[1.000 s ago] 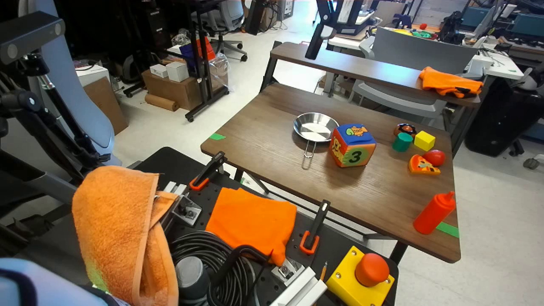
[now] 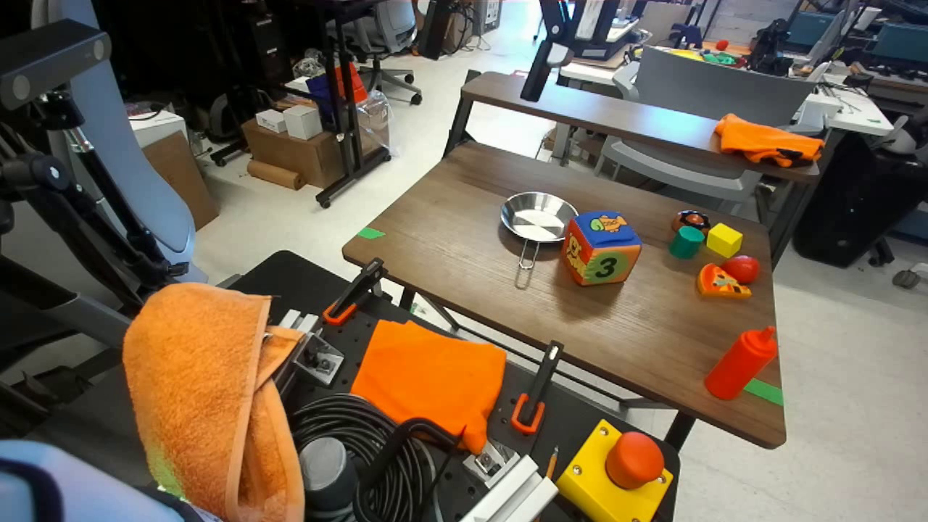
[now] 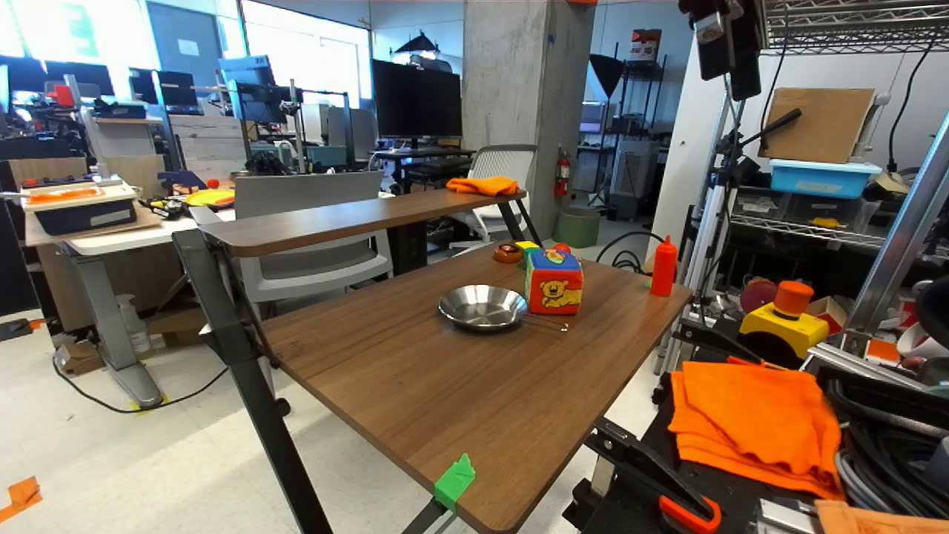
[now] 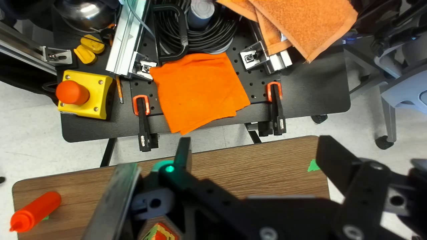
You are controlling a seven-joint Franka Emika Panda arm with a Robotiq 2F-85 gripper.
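My gripper is high above the wooden table (image 4: 256,168), its fingers wide apart and empty. At the top of exterior view 1, a dark finger (image 2: 536,74) shows, well clear of everything on the table. A steel pan (image 2: 537,217) lies near the table's middle, its wire handle pointing to the front. Close beside it stands a soft picture cube (image 2: 602,251) with a "3" on one side. Toward the right end are a green cylinder (image 2: 686,243), a yellow block (image 2: 723,240), a red ball-like toy (image 2: 742,269), a pizza slice (image 2: 722,282) and an upright red bottle (image 2: 740,364).
A raised shelf (image 2: 609,116) with an orange cloth (image 2: 765,139) runs along the table's back. In front, a black cart (image 4: 316,92) carries a folded orange cloth (image 4: 200,90), clamps, coiled cable and a yellow box with a red button (image 4: 86,94). The table's left part is bare.
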